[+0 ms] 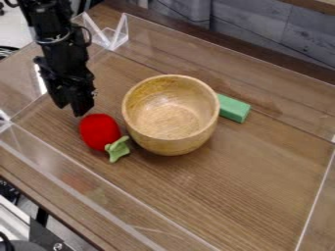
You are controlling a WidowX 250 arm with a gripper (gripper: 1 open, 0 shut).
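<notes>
My gripper (61, 90) hangs at the upper left over the wooden table, open, with nothing clearly held between its dark fingers. Below and right of it lies a red tomato-like object (97, 129) with a pale green piece (118, 147) at its lower right. A large tan bowl (170, 110) sits right of both, near the middle.
A green block (233, 108) lies right of the bowl. A clear plastic object (108, 31) is at the back left, behind the arm. The front and right of the table are clear.
</notes>
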